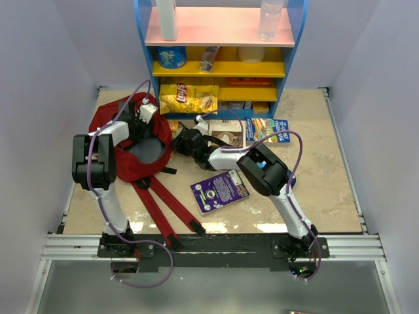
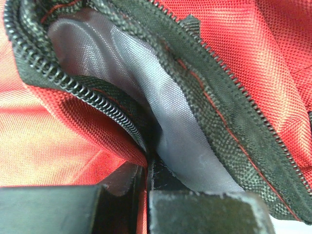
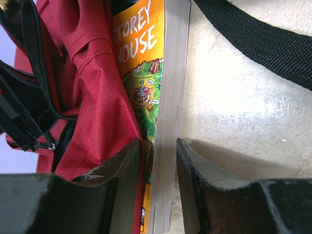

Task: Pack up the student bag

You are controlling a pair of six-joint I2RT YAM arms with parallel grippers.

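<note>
The red bag (image 1: pixel 135 171) lies on the left of the table, its dark grey inside showing through the open mouth. In the left wrist view, my left gripper is shut on a fold of the bag's red cloth, beside the black zipper. A book with an orange and green cover (image 3: pixel 142 92) lies flat, partly under the bag's edge, its pale page edges facing right. My right gripper is part open, with the book and a red bag edge between its fingers. Whether both fingers touch the book I cannot tell.
A purple book (image 1: pixel 220 192) lies flat in front of my right arm. Another book (image 1: pixel 267 129) and a white box (image 1: pixel 226 129) lie by the shelf (image 1: pixel 222 69). Red straps (image 1: pixel 171 203) run forward from the bag. The table's right side is mostly clear.
</note>
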